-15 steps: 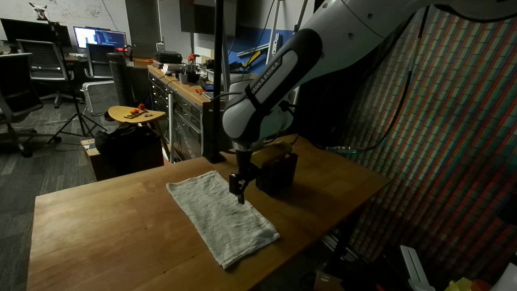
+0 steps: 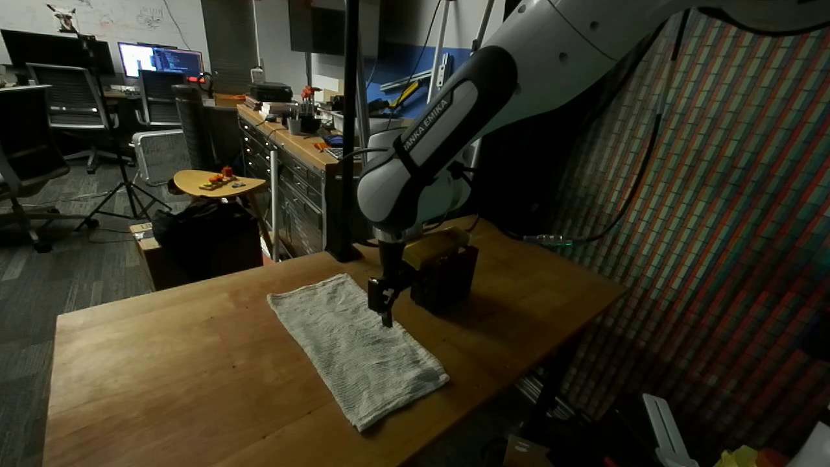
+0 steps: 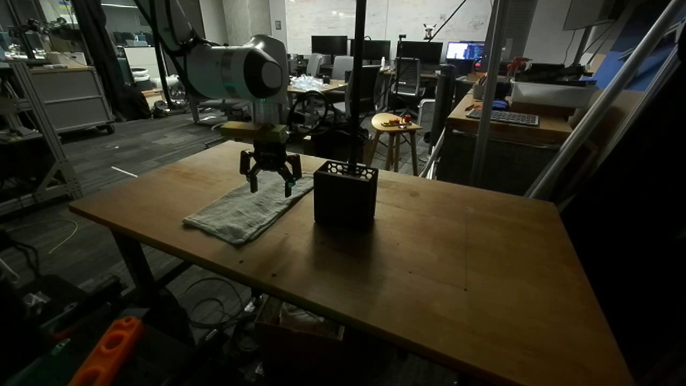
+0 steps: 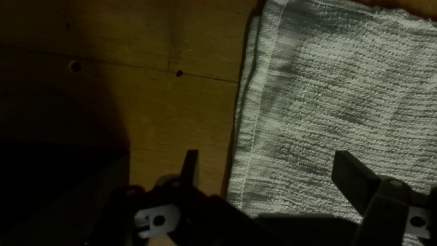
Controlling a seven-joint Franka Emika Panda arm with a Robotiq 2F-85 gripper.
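A pale grey woven cloth point(image 2: 354, 354) lies flat on the wooden table, longer than it is wide, with layered edges that look folded. Above its edge on the side of the black box hangs my gripper point(image 3: 270, 192), open and pointing down. In the wrist view one finger point(image 4: 190, 170) is over bare wood and the other finger point(image 4: 354, 176) over the cloth point(image 4: 327, 102), whose hemmed edge runs between them. Nothing is held. Whether the fingertips touch the cloth cannot be told for sure; they appear a little above it.
Close beside the gripper stands a black box point(image 3: 344, 196) with a honeycomb-patterned top rim. A dark upright pole point(image 3: 357, 83) rises behind it. The wooden table point(image 3: 450, 270) is bare on the box's far side from the cloth, and also bare at the left point(image 2: 171, 373) in exterior view 1.
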